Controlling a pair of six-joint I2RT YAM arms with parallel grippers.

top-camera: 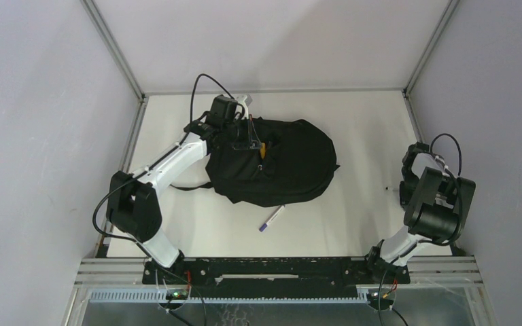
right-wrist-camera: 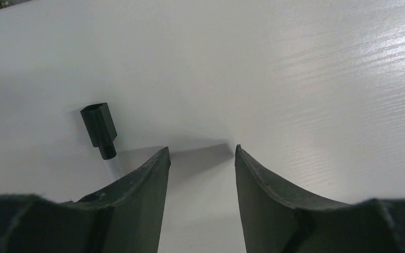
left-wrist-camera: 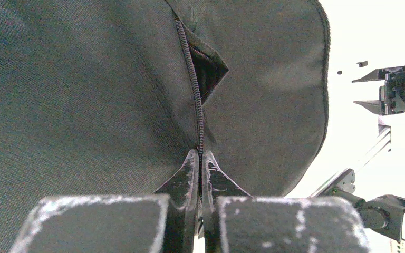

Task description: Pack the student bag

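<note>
The black student bag (top-camera: pixel 292 163) lies in the middle of the table. My left gripper is shut at the bag's zipper (left-wrist-camera: pixel 192 74); whether it pinches the zip is hard to tell. A white marker with a purple cap (top-camera: pixel 272 217) lies below the bag. In the right wrist view my right gripper stands part open, its fingers apart with nothing between them, low over the table. Left of it lies a thin pen-like item with a black cap (right-wrist-camera: pixel 99 126), partly hidden behind a finger.
The white table (top-camera: pixel 367 115) is mostly clear right of the bag and at the front. Walls enclose the sides and back. The right arm stands at the far right edge.
</note>
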